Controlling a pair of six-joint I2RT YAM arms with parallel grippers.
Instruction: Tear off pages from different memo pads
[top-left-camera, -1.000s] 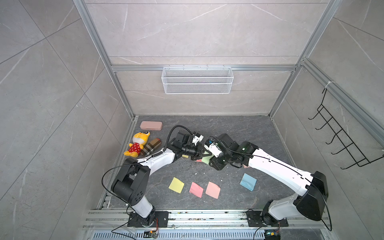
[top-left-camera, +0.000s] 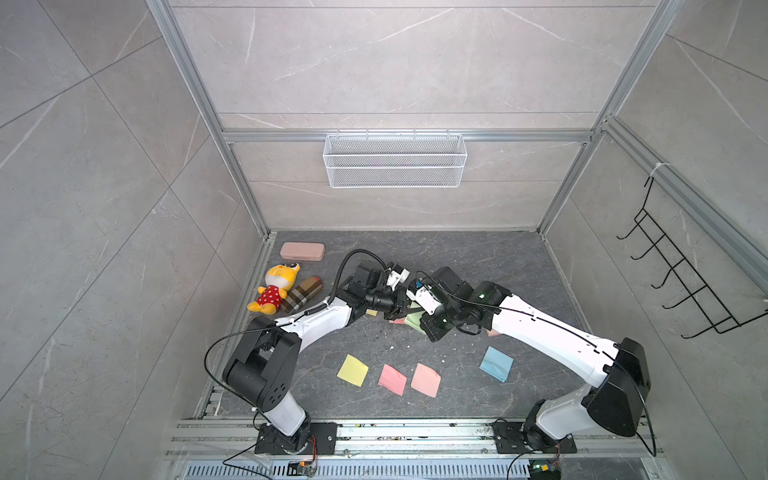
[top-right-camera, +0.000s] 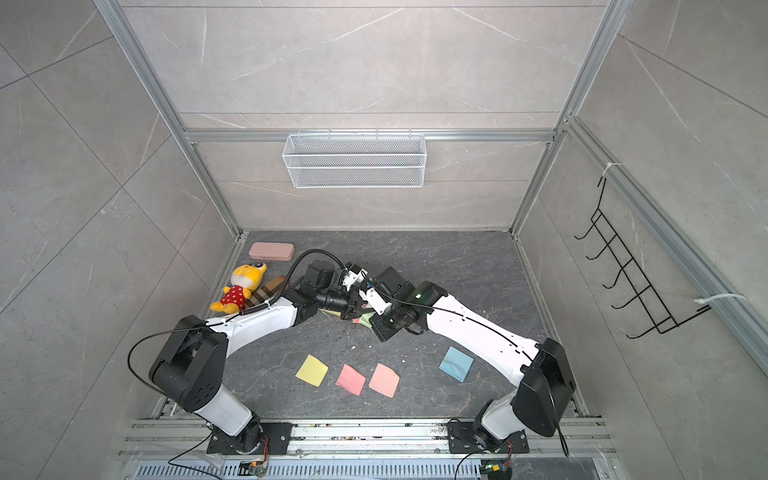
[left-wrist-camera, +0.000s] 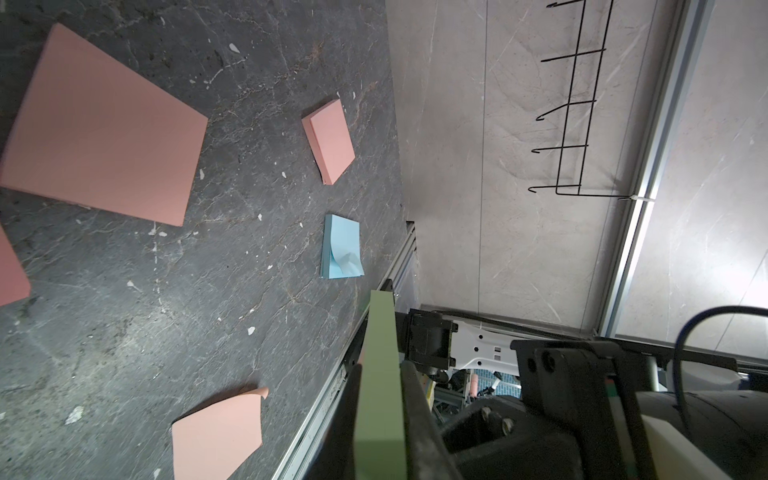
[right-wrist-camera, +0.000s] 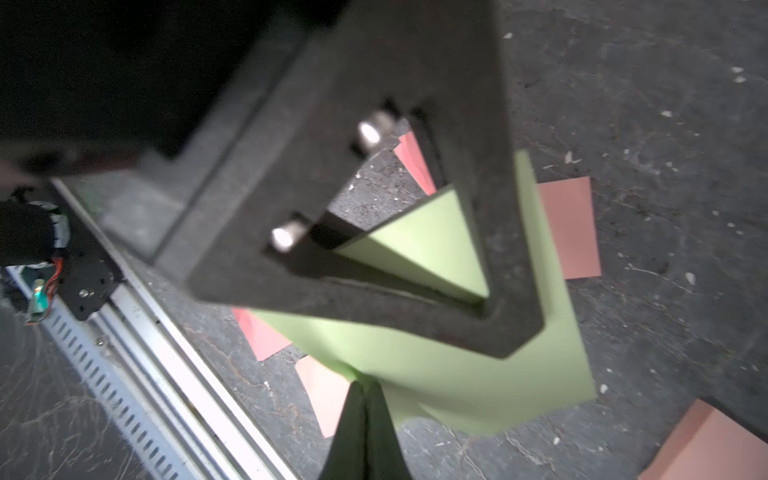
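A green memo pad (left-wrist-camera: 376, 336) stands edge-on between the fingers of my left gripper, which is shut on it, raised at the middle of the workspace. In the right wrist view its green top page (right-wrist-camera: 480, 376) spreads out, with my right gripper shut at its lower edge; whether paper is between the fingertips I cannot tell. Below lie yellow (top-left-camera: 352, 369), pink (top-left-camera: 392, 380), peach (top-left-camera: 425, 381) and blue (top-left-camera: 496, 364) pads along the front, and more pink pads (left-wrist-camera: 104, 128) farther back.
A yellow plush toy (top-left-camera: 273, 288), a plaid item (top-left-camera: 302, 294) and a pink case (top-left-camera: 302, 251) occupy the left side. A white wire basket (top-left-camera: 394, 160) hangs on the back wall, a black hook rack (top-left-camera: 672, 272) on the right. The back-right floor is clear.
My right arm has shifted very slightly at the elbow and cable. The left arm looks still, and the pads on the floor are unchanged.
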